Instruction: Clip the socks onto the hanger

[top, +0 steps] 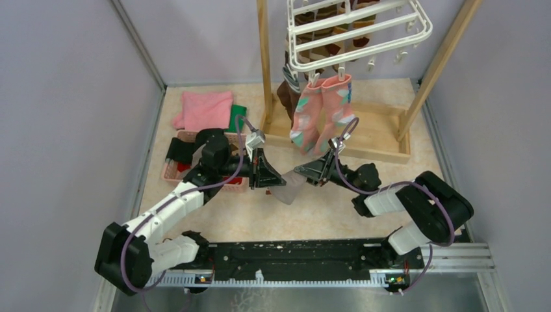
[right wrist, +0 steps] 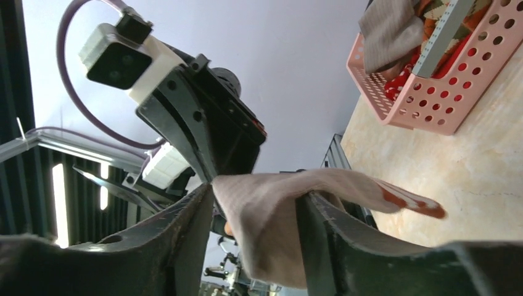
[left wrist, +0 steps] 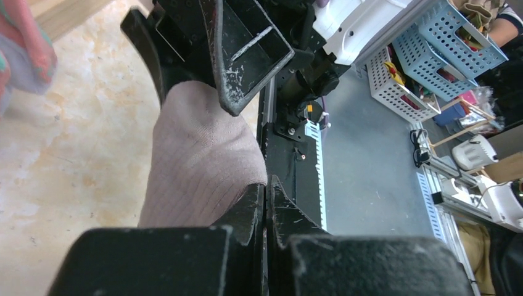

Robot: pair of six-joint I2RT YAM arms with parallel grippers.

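Observation:
A greyish-pink sock point(top: 286, 190) is stretched between my two grippers, above the front of the table. My left gripper is shut, its tips on the edge of the sock point(left wrist: 200, 154). Facing it from the other side is my right gripper, its fingers part open with sock cloth point(right wrist: 271, 216) between them. A brown-striped part of the sock point(right wrist: 410, 200) trails off to one side in the right wrist view. The white hanger point(top: 360, 49) stands at the back, with pink patterned socks point(top: 308, 114) hanging from its front clips.
Behind the left arm, a pink basket point(right wrist: 432, 102) holds several socks. A pink cloth point(top: 205, 110) and a green cloth point(top: 237, 117) lie behind it. Wooden posts point(top: 436, 68) frame the hanger. Empty clips point(top: 371, 63) hang along its front right. The front tabletop is bare.

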